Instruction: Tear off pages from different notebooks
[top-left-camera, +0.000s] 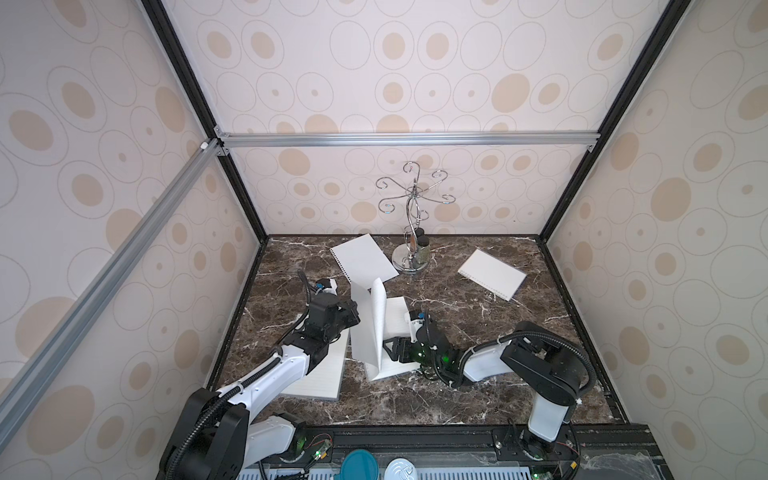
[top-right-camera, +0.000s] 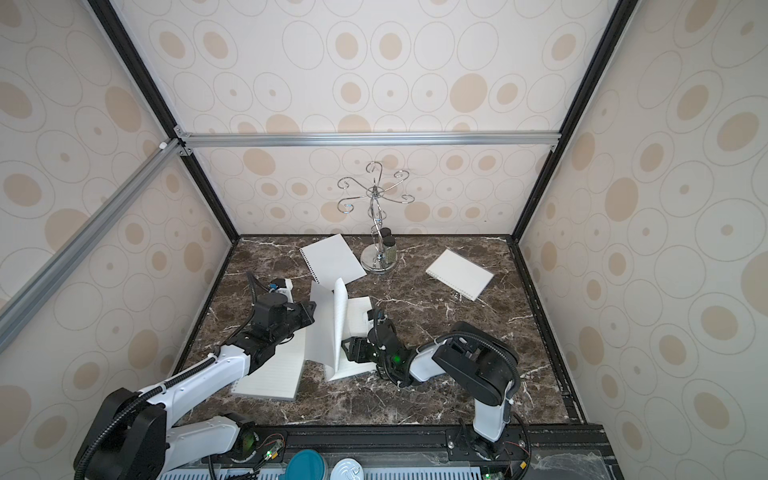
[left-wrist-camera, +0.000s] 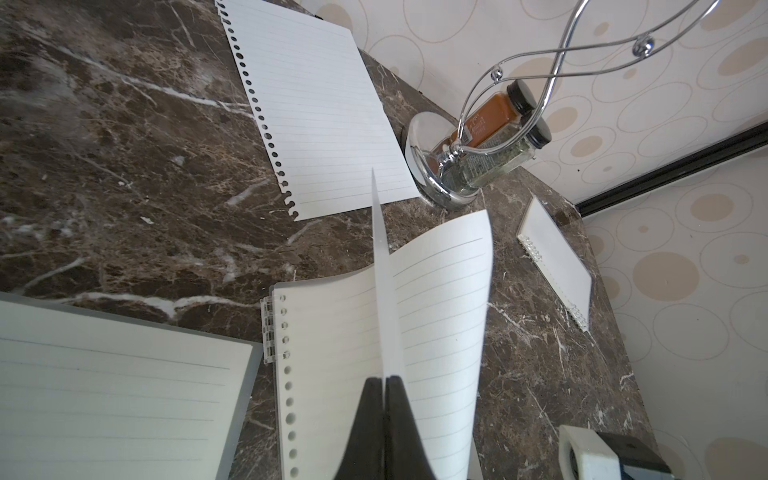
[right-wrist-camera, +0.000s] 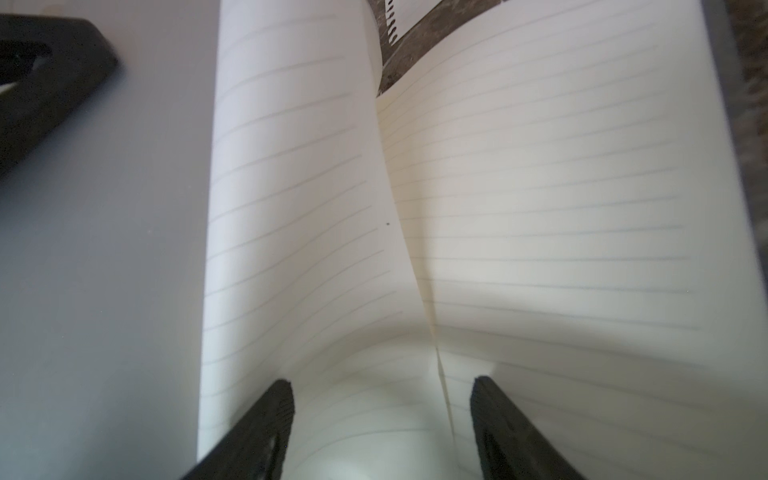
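Note:
Near the middle of the table lies an open ring-bound notebook (left-wrist-camera: 320, 320) with lined pages. Its greyish front sheet (top-left-camera: 362, 326) stands raised at the left, seen edge-on in the left wrist view, and my left gripper is shut on that sheet's edge. A lined page (right-wrist-camera: 296, 200) is bent up and curled leftward, uncovering the lined page beneath (right-wrist-camera: 544, 184). My right gripper is open, fingers apart, low at the curled page; part of that page shows between them. Whether either finger touches the paper is hard to tell.
Another lined notebook (top-left-camera: 324, 376) lies under the left arm. A loose torn-edged sheet (top-left-camera: 365, 260) rests at the back, beside a chrome rack (top-left-camera: 410, 257) holding jars. A white notebook (top-left-camera: 492, 273) lies back right, with bare table around it.

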